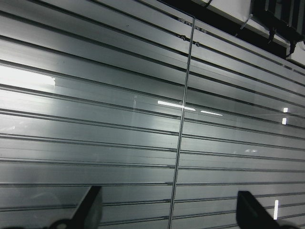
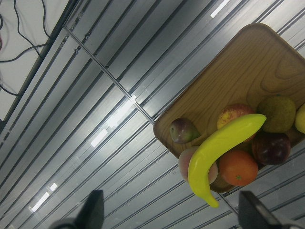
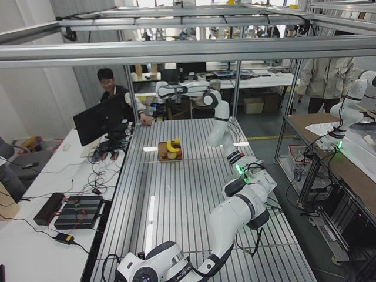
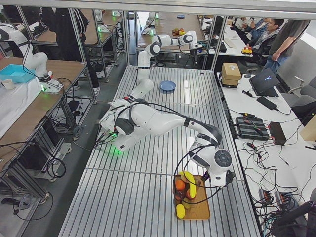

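Observation:
A wooden tray of fruit sits on the slatted metal table; a yellow banana lies on top of an orange, a peach, apples, a pear and other fruit. My right gripper is above the tray, its fingertips at the lower edge of its wrist view, apart and open. My left gripper is over bare slats, its fingertips apart with nothing between them. A blue plate lies toward the far end of the table in the camera right view.
Most of the slatted table is bare. Side desks hold monitors, power units, boxes and cables. Metal frame posts and rails surround the table, and a person sits beside it.

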